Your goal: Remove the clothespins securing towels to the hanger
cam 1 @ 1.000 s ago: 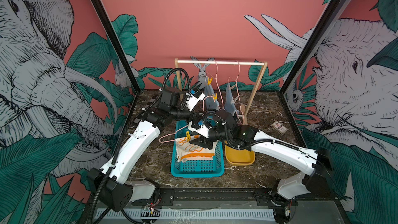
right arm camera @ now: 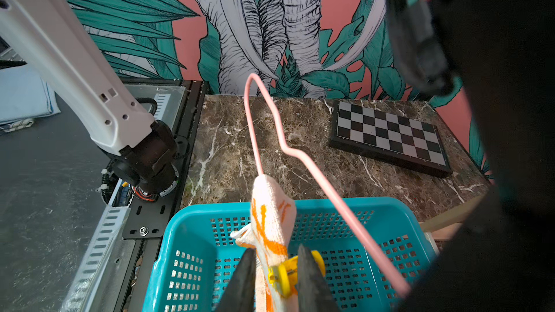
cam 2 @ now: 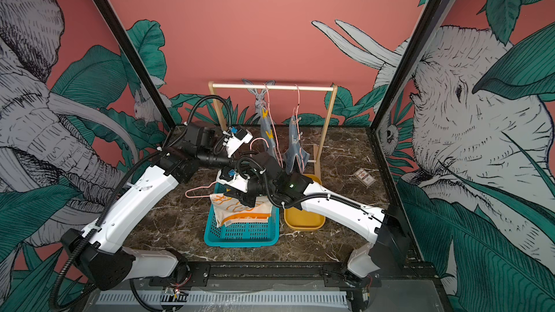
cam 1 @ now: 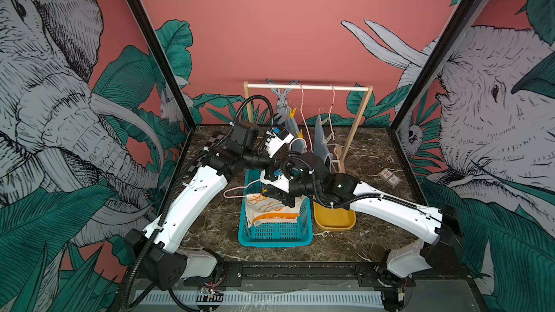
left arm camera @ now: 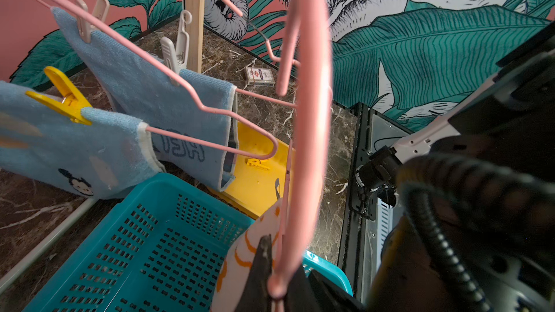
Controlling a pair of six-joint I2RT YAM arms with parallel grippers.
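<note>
A pink hanger is held over the teal basket with a white, orange-patterned towel draped on it. My left gripper is shut on this hanger at the base of its hook. A yellow clothespin clips the towel. My right gripper has its fingers apart with the clothespin between or just beyond them; contact is unclear. On the rack, blue towels hang on other hangers, pinned by a yellow clothespin and white clothespins.
The yellow tray, right of the basket, holds a loose yellow clothespin. A wooden rack stands behind. A chessboard lies at the left, a small card box at the right. The two arms are close together.
My right gripper has shifted slightly left toward the pinned towel, covering more of the yellow clothespin. The left arm has moved a little to the right with the hanger.
</note>
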